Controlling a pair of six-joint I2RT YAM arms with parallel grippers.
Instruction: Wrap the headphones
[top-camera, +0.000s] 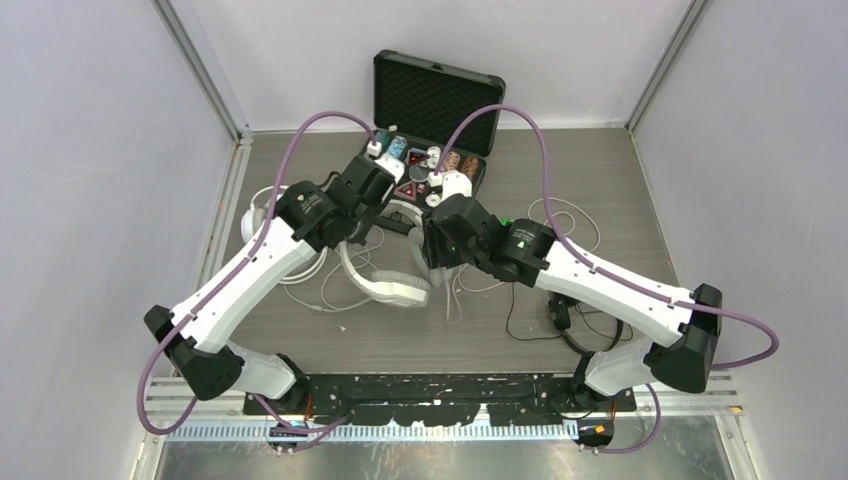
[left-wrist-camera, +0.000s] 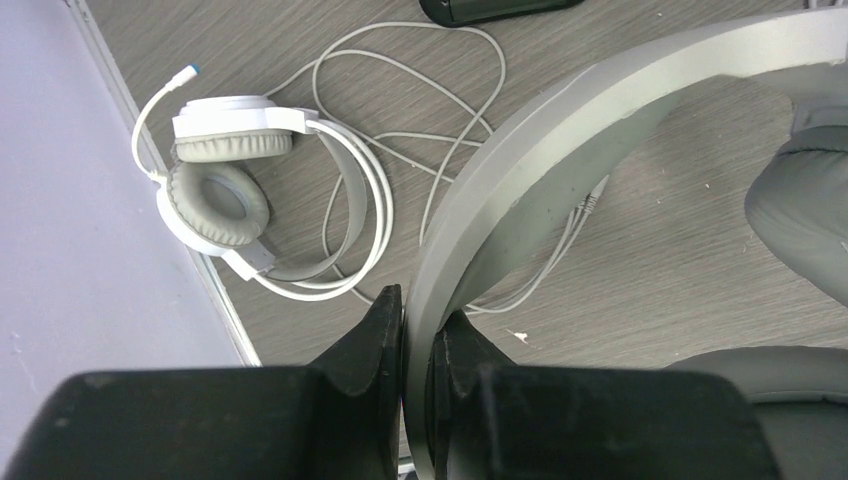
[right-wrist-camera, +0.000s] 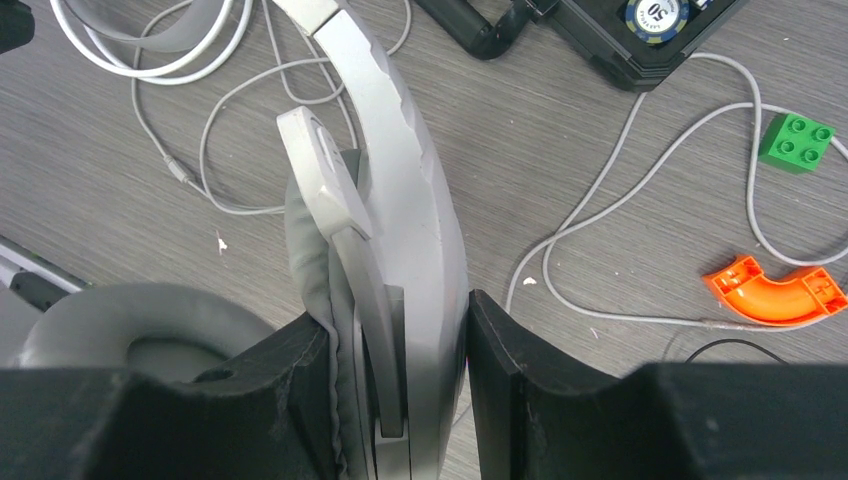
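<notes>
A large grey-white pair of headphones (top-camera: 395, 290) is held in the air between both arms at the middle. My left gripper is shut on its headband (left-wrist-camera: 500, 170), with the padded cups at the right of the left wrist view. My right gripper has its fingers around the white side of the headphones (right-wrist-camera: 420, 230) beside a cup; whether it grips firmly cannot be seen. A pale cable hangs below toward the table in the top view.
White headphones (left-wrist-camera: 215, 200) and loose cables lie on the left. An open chip case (top-camera: 437, 95) stands at the back. A green brick (right-wrist-camera: 797, 142), an orange curved piece (right-wrist-camera: 775, 292) and black headphones (top-camera: 560, 315) lie on the right.
</notes>
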